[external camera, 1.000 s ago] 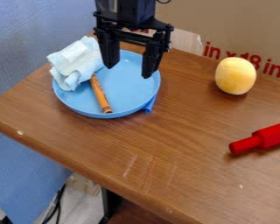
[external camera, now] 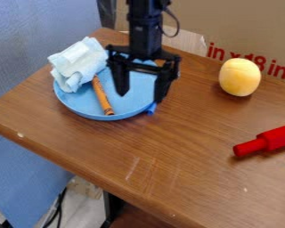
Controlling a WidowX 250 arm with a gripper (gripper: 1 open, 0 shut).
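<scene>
My black gripper (external camera: 140, 82) hangs low over the right part of a blue plate (external camera: 85, 105), its two fingers spread apart. On the plate's left lies a folded white cloth (external camera: 76, 62), and an orange stick-like object (external camera: 102, 96) lies left of the gripper. A small blue object (external camera: 151, 109) shows at the plate's right edge, partly hidden behind the gripper. I cannot tell whether anything is between the fingers.
A yellow round object (external camera: 239, 77) sits at the back right of the wooden table (external camera: 133, 165), and a red cylinder (external camera: 262, 142) lies at the right. The front and centre-right of the table are clear. A cardboard box stands behind.
My gripper's fingers are now lower in view than about a second ago, slightly farther right. The objects have not visibly moved.
</scene>
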